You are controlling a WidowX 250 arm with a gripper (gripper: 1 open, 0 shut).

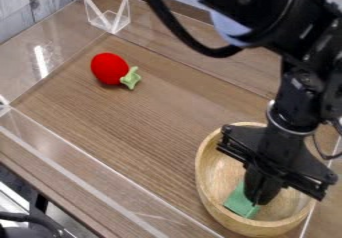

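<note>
My black gripper [265, 170] is lowered into a tan wooden bowl [211, 172] at the lower right of the camera view. Under its fingers lies a green object [242, 203], partly hidden by the gripper. Whether the fingers grip it cannot be made out.
A red item with a pale green part [110, 68] lies on the wooden table at the upper left. A clear V-shaped stand [110, 14] stands at the back left. The middle and front left of the table are clear.
</note>
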